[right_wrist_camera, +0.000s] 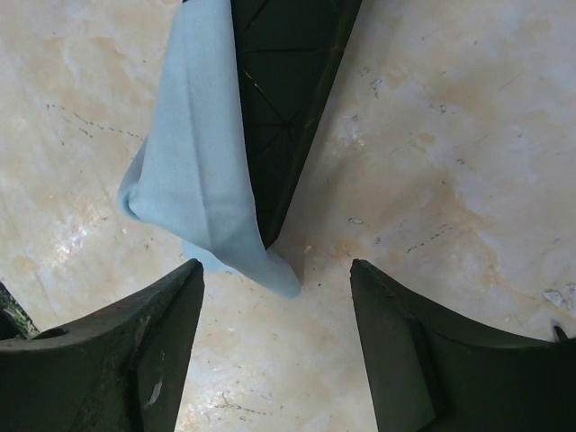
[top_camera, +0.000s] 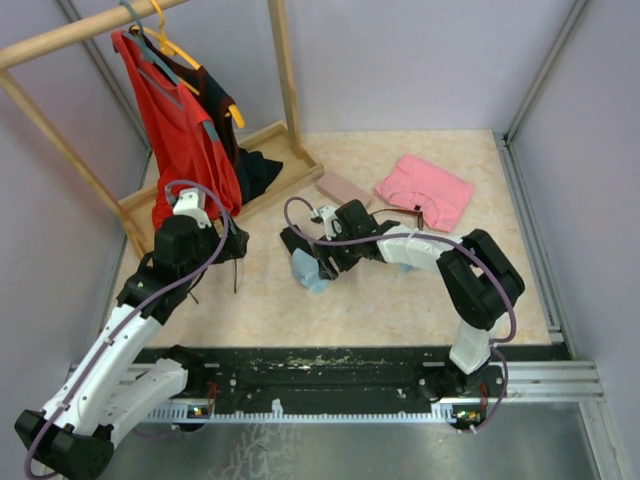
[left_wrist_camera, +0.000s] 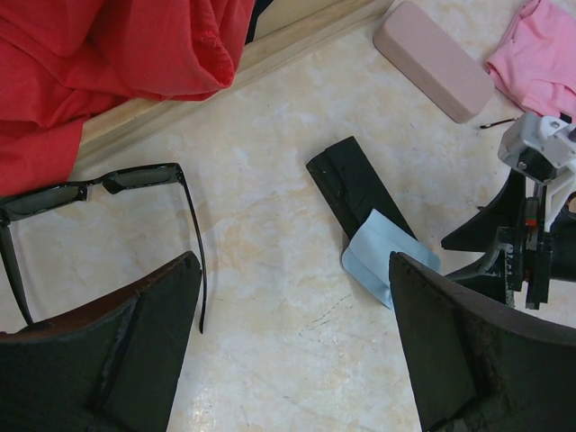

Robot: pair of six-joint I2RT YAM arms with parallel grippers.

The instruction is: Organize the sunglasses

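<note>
A black glasses case (right_wrist_camera: 288, 99) lies on the table with a light blue cloth (right_wrist_camera: 202, 153) draped over its end. My right gripper (top_camera: 330, 263) is part open just over them, the case and cloth beyond its fingertips in the right wrist view. Black sunglasses (left_wrist_camera: 135, 177) lie unfolded below the red garment in the left wrist view, under my left gripper, which is open and empty. Another pair of glasses (top_camera: 400, 212) shows behind the right arm in the top view, partly hidden.
A clothes rack with a wooden tray (top_camera: 295, 170), red garment (top_camera: 160, 100) and dark clothing stands at the back left. A pinkish box (left_wrist_camera: 432, 58) and folded pink shirt (top_camera: 425, 185) lie at the back. The front middle of the table (top_camera: 300, 320) is clear.
</note>
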